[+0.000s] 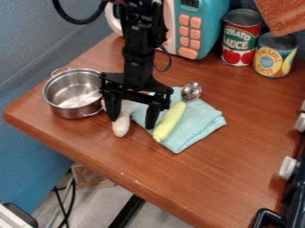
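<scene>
My black gripper (131,107) hangs low over the wooden table, just right of a steel pot (74,93). A pale, mushroom-shaped toy (120,126) is beneath it, partly hidden by the gripper. A light blue cloth (194,133) lies to the right, with a yellow-handled metal utensil (192,91) on it. Whether the fingers are shut on the pale object is unclear.
A tomato can (240,44) and a second can (276,58) stand at the back right beside a teal toy microwave (205,27). A black appliance (286,187) lines the right edge. The front-right table is clear.
</scene>
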